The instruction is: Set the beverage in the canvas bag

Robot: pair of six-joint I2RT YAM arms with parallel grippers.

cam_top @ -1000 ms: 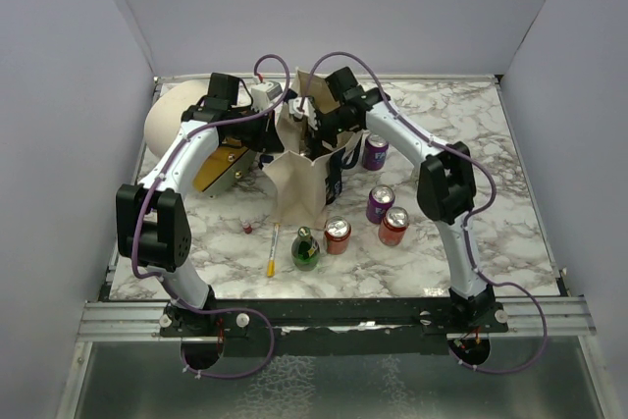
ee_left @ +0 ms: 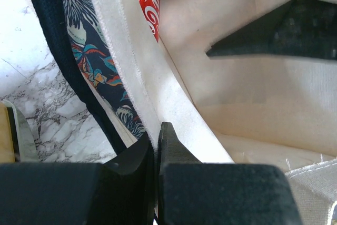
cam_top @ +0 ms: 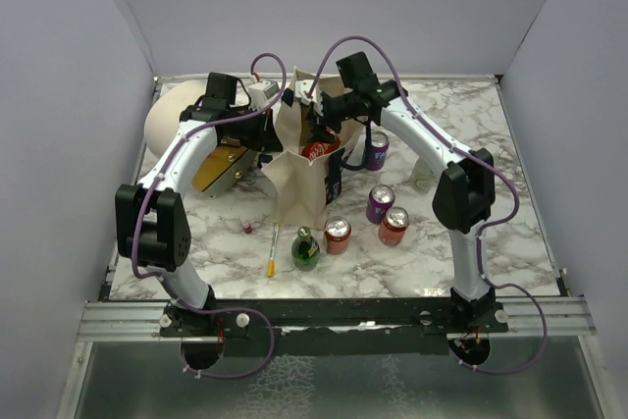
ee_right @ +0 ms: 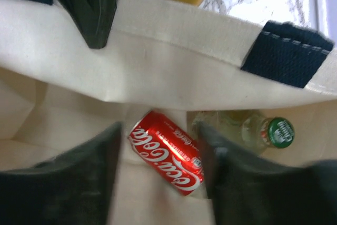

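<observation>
The cream canvas bag [cam_top: 299, 193] stands at centre, a Coca-Cola can [cam_top: 319, 149] lying inside; in the right wrist view the can [ee_right: 163, 148] lies beside a green-capped bottle [ee_right: 247, 130]. My left gripper [cam_top: 270, 144] is shut on the bag's rim, seen as cream fabric at its fingertips [ee_left: 158, 146] in the left wrist view. My right gripper is above the can inside the bag, its blurred fingers apart with nothing held between them.
Purple cans [cam_top: 381, 203], red cans [cam_top: 337, 235], a green bottle [cam_top: 305, 250] and an orange-handled tool [cam_top: 272, 254] lie in front. A yellow case [cam_top: 216, 174] sits left. The right side is mostly clear.
My right arm has moved up and back from where it reached into the bag a second ago.
</observation>
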